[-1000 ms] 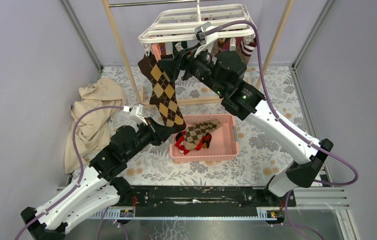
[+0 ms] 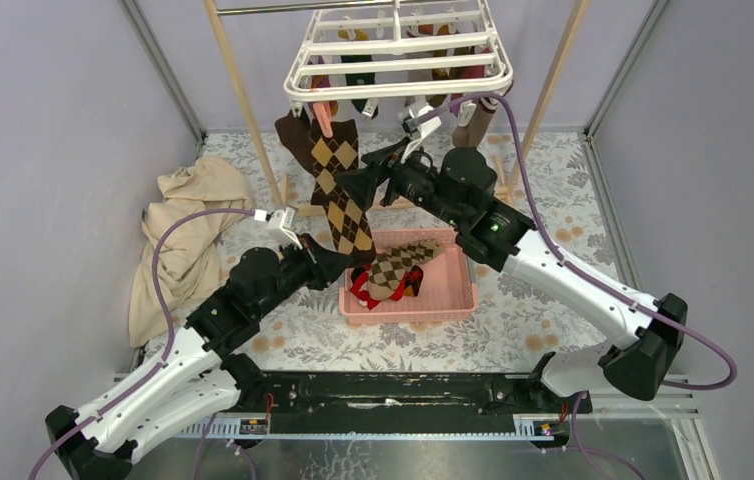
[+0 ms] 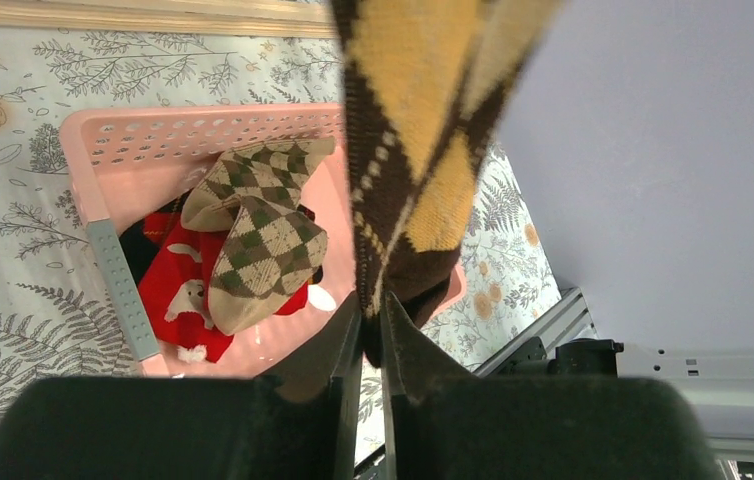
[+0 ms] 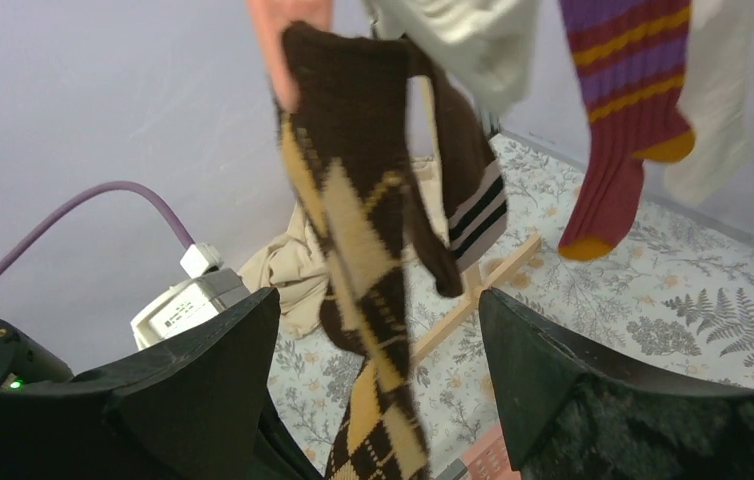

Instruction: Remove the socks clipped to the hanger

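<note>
A brown and yellow argyle sock (image 2: pixel 336 165) stretches down from the white hanger (image 2: pixel 403 70), its top at a pink clip (image 2: pixel 322 116). My left gripper is shut on the sock's lower end, its fingertips close together with dark fabric pinched between them. My right gripper stands open beside the sock, below the clip. In the right wrist view the argyle sock (image 4: pixel 353 200) passes beyond the wide-apart fingers (image 4: pixel 543 370), and the pink clip (image 4: pixel 281 50) sits at its top. A plain brown sock part with a striped cuff (image 4: pixel 475 205) hangs behind it.
Below stands a pink basket (image 2: pixel 458 300) holding a checked sock (image 3: pixel 268 240) and a red sock (image 3: pixel 178 295). Other socks, among them a maroon striped one (image 4: pixel 613 120), hang from the hanger. A beige cloth (image 2: pixel 178 240) lies at left.
The hanger has swung and tilted, and the sock's upper part has shifted with it. My right gripper has moved lower and slightly right, away from the clip. The left arm has hardly moved.
</note>
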